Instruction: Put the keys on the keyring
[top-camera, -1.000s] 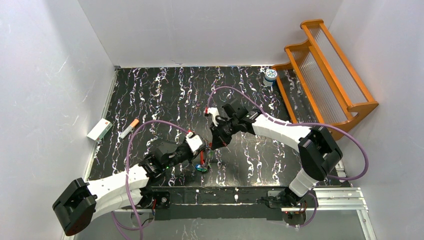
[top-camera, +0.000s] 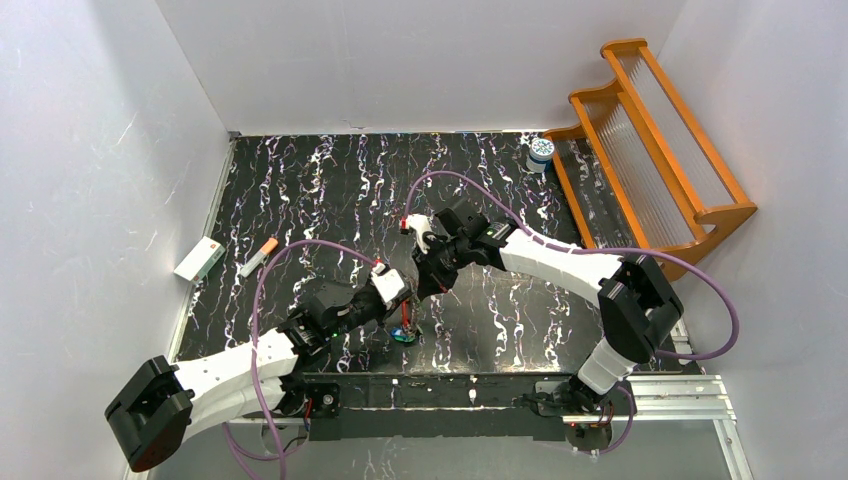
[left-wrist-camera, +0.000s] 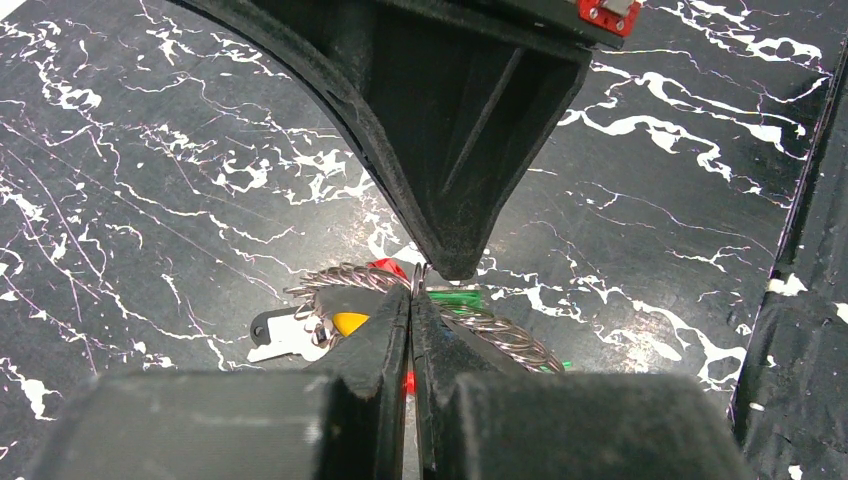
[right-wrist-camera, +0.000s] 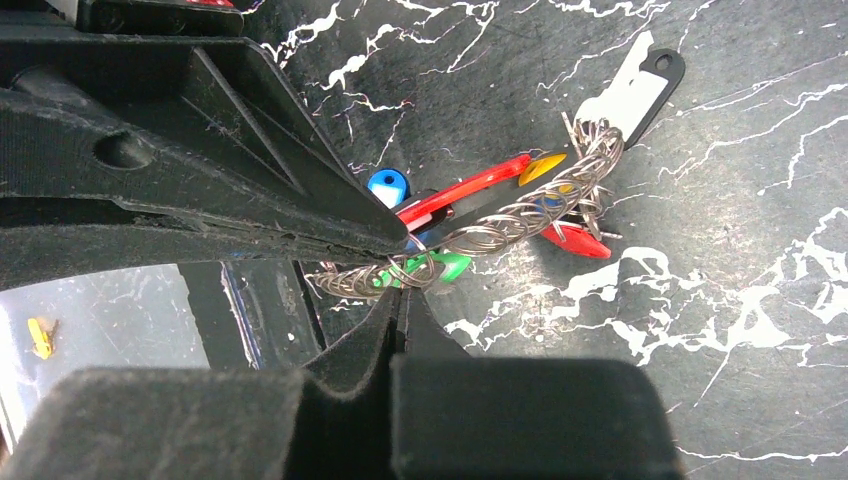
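Observation:
A bundle of keys on coiled metal rings shows below both grippers, with red, yellow, green and blue key heads; in the right wrist view a silver key (right-wrist-camera: 618, 98) lies at its upper end. At the left gripper's (left-wrist-camera: 412, 285) shut tips, a thin metal loop, part of the keyring (right-wrist-camera: 415, 262), stands up. My right gripper is shut too, its tips against the same loops; whether wire is pinched there is unclear. The two grippers' tips almost meet. From above, part of the bundle (top-camera: 404, 334) shows beneath the left gripper.
An orange-and-white cutter (top-camera: 258, 257) and a white box (top-camera: 199, 259) stand at the left. Toward the back right are a small white tub (top-camera: 540, 154) and a wooden rack (top-camera: 655, 140). The back of the dark marbled table (top-camera: 340, 190) is clear except at the right.
Over the last second my right gripper has moved a little to the left, closer to the left gripper. The left arm looks still.

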